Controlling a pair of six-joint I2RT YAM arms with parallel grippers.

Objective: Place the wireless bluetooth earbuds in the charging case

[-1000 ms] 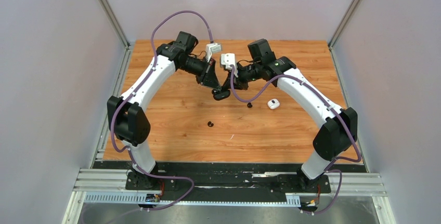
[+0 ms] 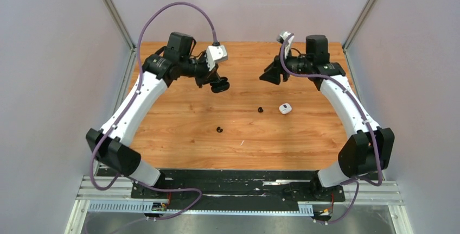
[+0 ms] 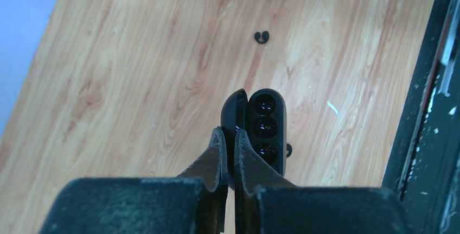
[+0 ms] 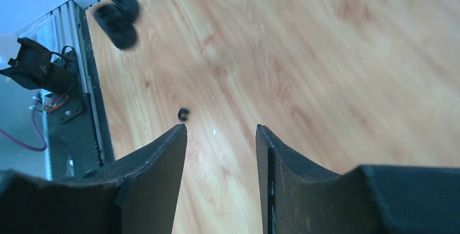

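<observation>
My left gripper is shut on a black oval case [image 3: 264,115], seen from the side of its dark round recesses in the left wrist view and held above the table. Two small black earbud pieces rest on the wood: one at front centre [image 2: 219,129], partly hidden behind the case in the left wrist view, the other [image 2: 260,109] right of centre. My right gripper stands open and empty over the back right of the table.
A small white case [image 2: 285,108] lies right of centre on the wooden table [image 2: 179,131]. The middle and front of the table are mostly clear; a dark rail runs along the front edge.
The two arms have drawn apart: my left gripper has moved left with the black case, and my right gripper has left it, moving right and back.
</observation>
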